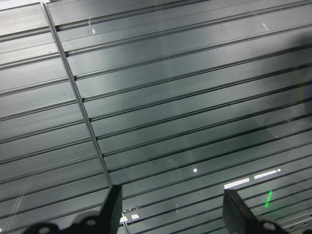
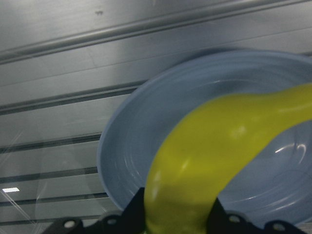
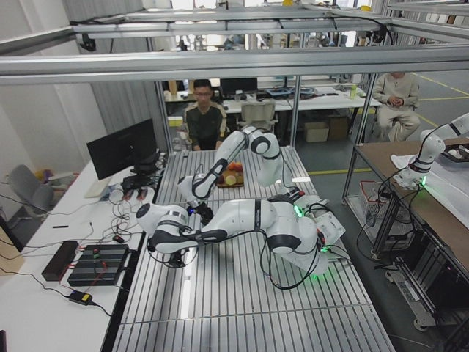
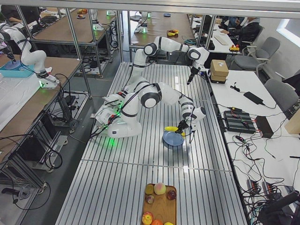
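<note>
A yellow banana (image 2: 204,156) is gripped by my right gripper (image 4: 182,126) just over a blue plate (image 4: 172,141); in the right wrist view it covers part of the plate. Whether it touches the plate I cannot tell. My left gripper stands open above bare slatted table, nothing between its fingers; in the camera right view it is farther back on the table. In the camera left view the arms hide the plate.
A wooden tray (image 4: 165,209) of assorted fruit stands at one end of the slatted table (image 4: 112,192). Desks with cables and electronic boxes (image 4: 239,122) run along one side. Much of the table is clear.
</note>
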